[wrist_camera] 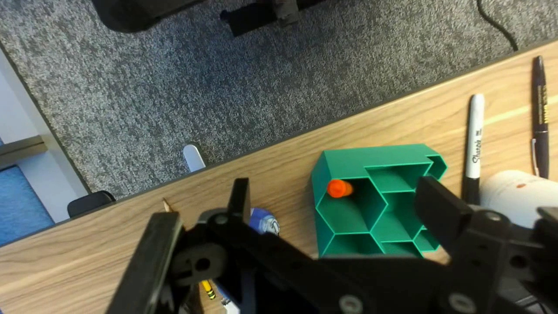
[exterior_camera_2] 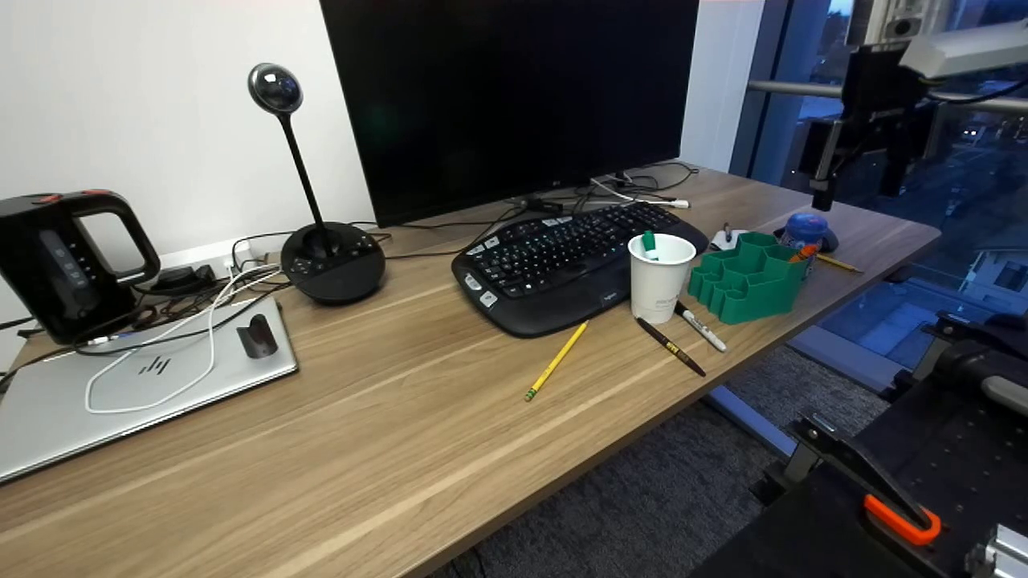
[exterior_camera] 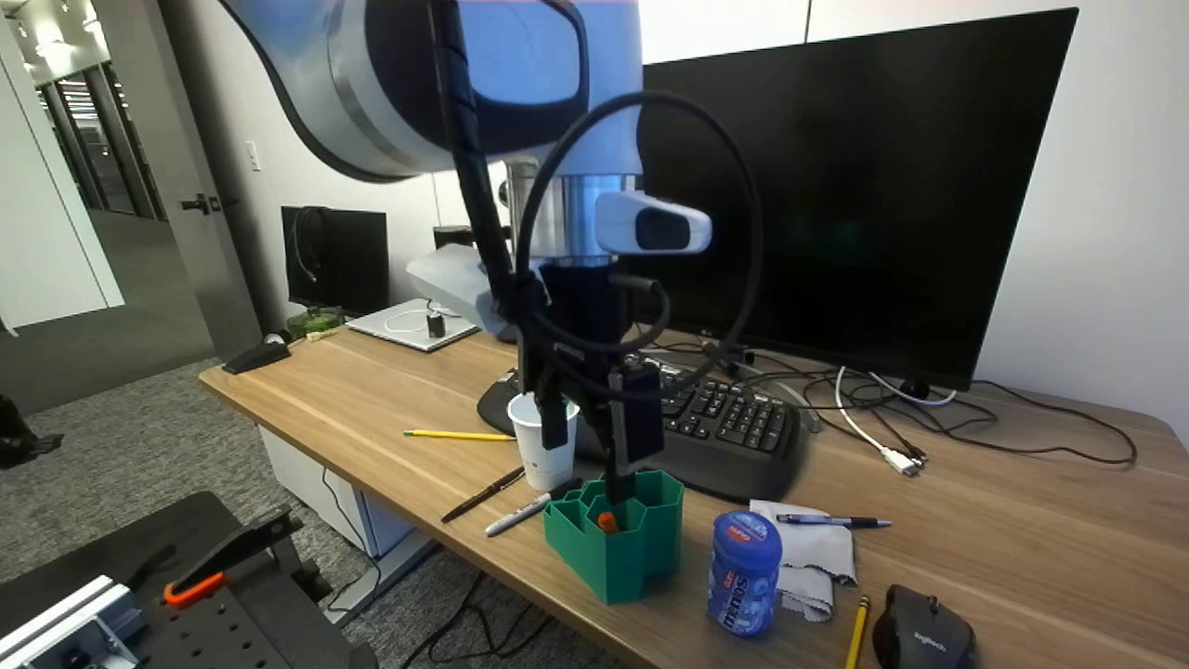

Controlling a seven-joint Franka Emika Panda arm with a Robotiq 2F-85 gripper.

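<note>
A green hexagonal organizer (exterior_camera: 649,546) stands near the desk's front edge, with an orange-tipped marker (wrist_camera: 338,188) in one of its larger compartments. My gripper (exterior_camera: 587,452) is open and empty, hanging above the desk with its fingers pointing down. In the wrist view the organizer shows below, between the spread fingers. The second exterior view has the gripper (exterior_camera_2: 858,185) clearly higher than the organizer (exterior_camera_2: 758,300). Beside the organizer stands a white paper cup (exterior_camera_2: 657,289) holding a green marker (exterior_camera_2: 650,245).
A Sharpie (wrist_camera: 474,138) and a dark pen (wrist_camera: 539,112) lie by the cup; a yellow pencil (exterior_camera_2: 558,360) lies farther off. A blue gum tub (exterior_camera: 744,574), grey cloth (exterior_camera: 814,557), pen (exterior_camera: 833,520) and mouse (exterior_camera: 922,630) sit opposite. Behind are the keyboard (exterior_camera: 730,429) and monitor (exterior_camera: 847,201).
</note>
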